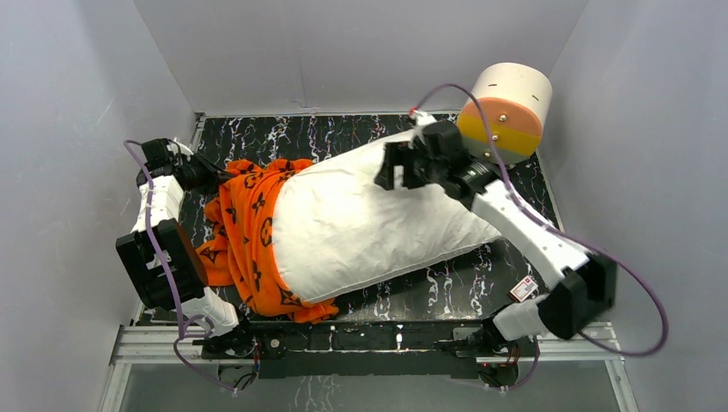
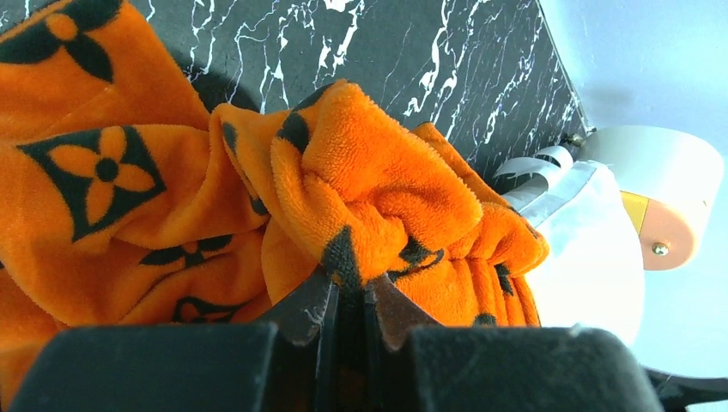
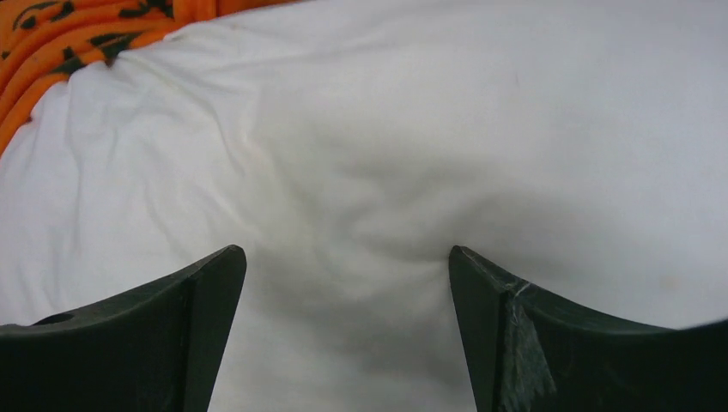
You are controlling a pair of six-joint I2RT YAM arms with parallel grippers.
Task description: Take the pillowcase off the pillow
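The orange pillowcase (image 1: 249, 219) with dark patterns lies bunched around the left end of the white pillow (image 1: 360, 219); most of the pillow is bare. At the far left, my left gripper is shut on a gathered fold of the pillowcase. My right gripper (image 1: 397, 165) is blurred above the pillow's upper middle. In the right wrist view its fingers (image 3: 210, 300) stand wide apart, with only the white pillow surface behind the gap. The pillow end inside the pillowcase is hidden.
A white cylinder (image 1: 515, 90) with an orange and yellow face stands in the back right corner. A small box (image 1: 523, 288) lies near the front right. Grey walls close in the black marbled table (image 1: 343, 130) at the sides and back.
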